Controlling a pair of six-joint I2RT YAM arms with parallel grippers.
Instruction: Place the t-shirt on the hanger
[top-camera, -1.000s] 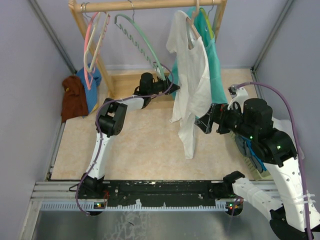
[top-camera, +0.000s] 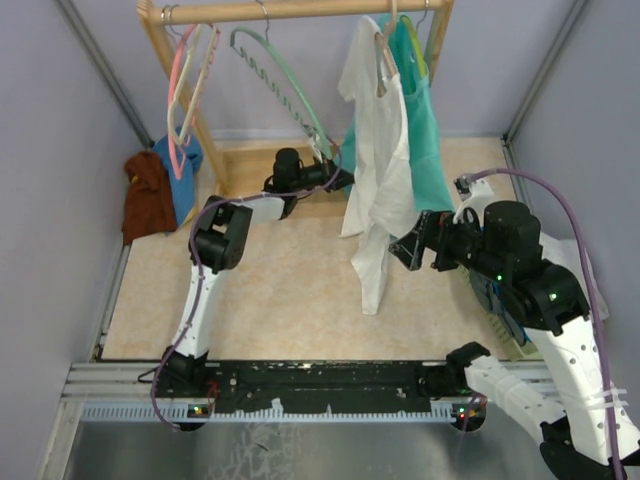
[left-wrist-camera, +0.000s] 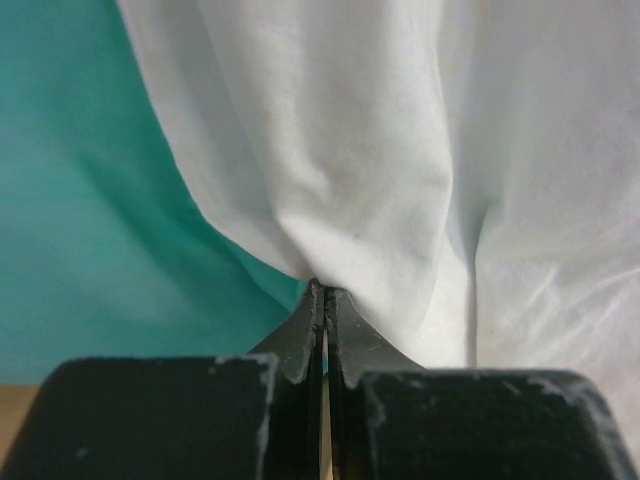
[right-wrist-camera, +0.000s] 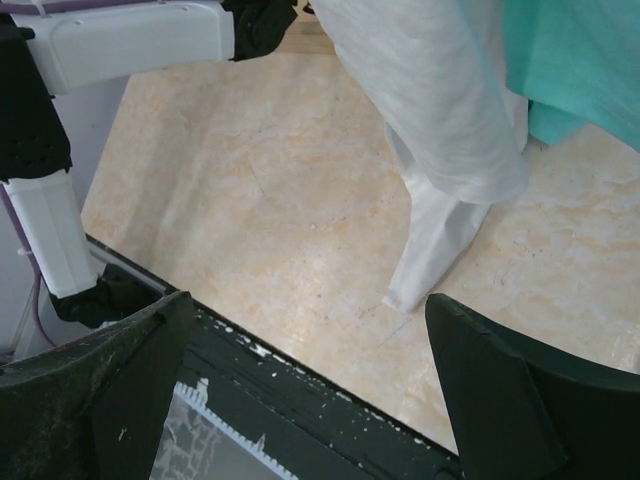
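Observation:
A white T-shirt (top-camera: 375, 200) hangs draped on a beige hanger (top-camera: 392, 20) on the rack, its lower part trailing toward the floor. My left gripper (top-camera: 345, 178) is at the shirt's left side; in the left wrist view its shut fingertips (left-wrist-camera: 325, 310) press at the white fabric (left-wrist-camera: 360, 190), over teal cloth (left-wrist-camera: 100, 220). Whether fabric is pinched between them is unclear. My right gripper (top-camera: 415, 245) stands open beside the shirt's right lower part; in the right wrist view the white cloth (right-wrist-camera: 450, 150) hangs beyond its fingers.
A teal garment (top-camera: 430, 150) hangs behind the shirt. Empty pink, cream and green hangers (top-camera: 280, 80) hang left on the wooden rack (top-camera: 240, 10). Brown and blue cloths (top-camera: 150, 200) lie at left, a basket (top-camera: 520, 345) at right. The middle floor is clear.
The white shirt's lower part has shifted slightly left and up, and my left gripper has moved a little with it. The right arm is nearly still.

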